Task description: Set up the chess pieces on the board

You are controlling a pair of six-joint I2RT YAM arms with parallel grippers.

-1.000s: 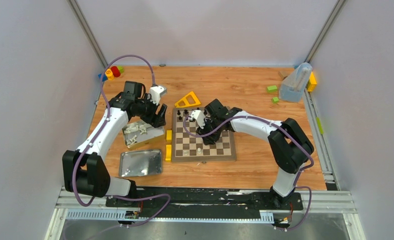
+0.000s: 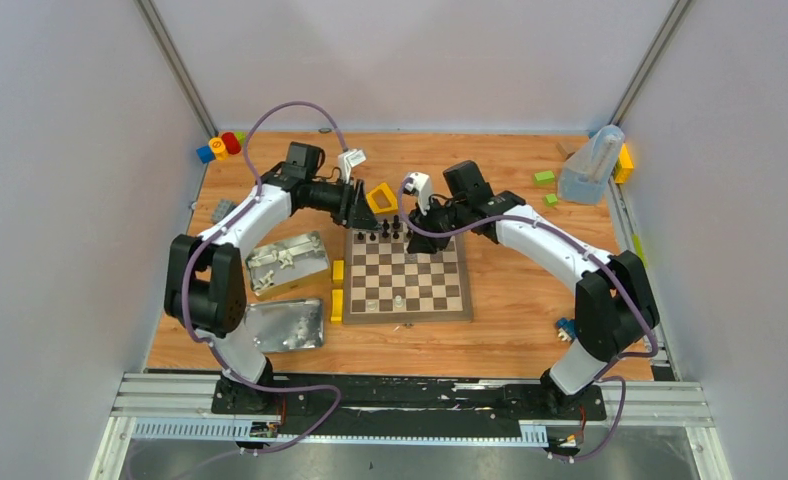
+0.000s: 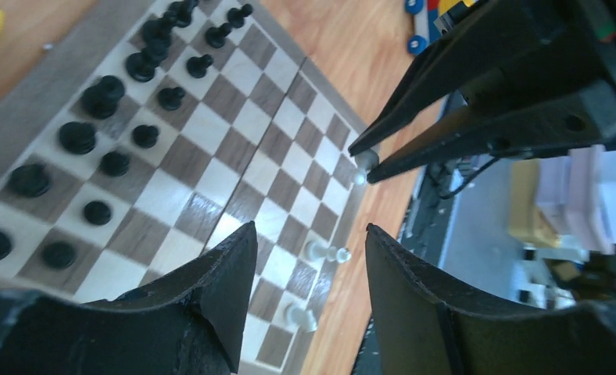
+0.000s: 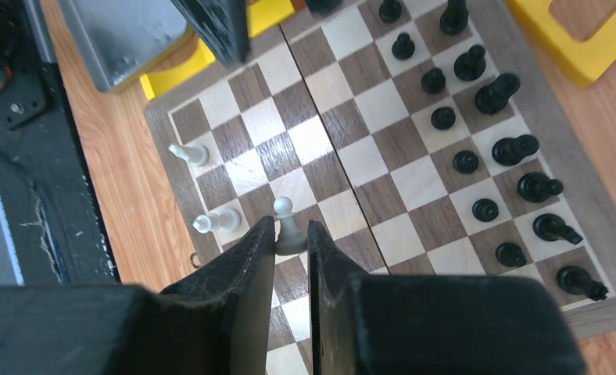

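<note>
The chessboard [image 2: 405,290] has black pieces [image 4: 495,98] along its far side and white pieces [image 4: 216,221] on the near side. My right gripper is raised over the board, shut on a white piece [image 4: 286,223], as the right wrist view shows; in the left wrist view the piece is between its fingertips. My left gripper is above the board's far left part, open, with nothing seen between its fingers, facing the right gripper.
A metal tray [image 2: 282,325] and a box of white pieces [image 2: 288,265] lie left of the board. Yellow blocks [image 2: 337,305] border it, and a yellow triangle [image 2: 382,192] lies behind.
My left gripper has moved right and toward the back, over the board's edge. My right gripper has risen and moved toward the back and right, closer to the left one.
</note>
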